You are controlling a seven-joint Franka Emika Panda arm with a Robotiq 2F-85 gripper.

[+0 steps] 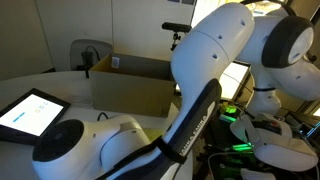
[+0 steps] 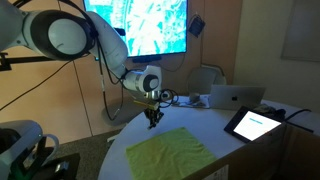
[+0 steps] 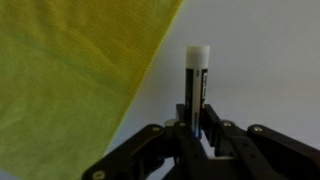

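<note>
A slim marker-like stick (image 3: 197, 62), white at its far end and dark along its length, points out from between the fingers of my gripper, which is shut on it. Part of the stick is hidden by the fingers. To the left in the wrist view lies a yellow-green cloth (image 3: 70, 80), its edge running diagonally beside the stick. From the second exterior view, my gripper (image 2: 153, 117) hangs over the white table just beyond the cloth (image 2: 165, 155). The arm covers the gripper in the first exterior view.
An open cardboard box (image 1: 130, 88) stands on the table near a lit tablet (image 1: 32, 114). In the second exterior view, a laptop (image 2: 235, 97) sits toward the back. White table surface (image 3: 260, 80) right of the cloth is bare.
</note>
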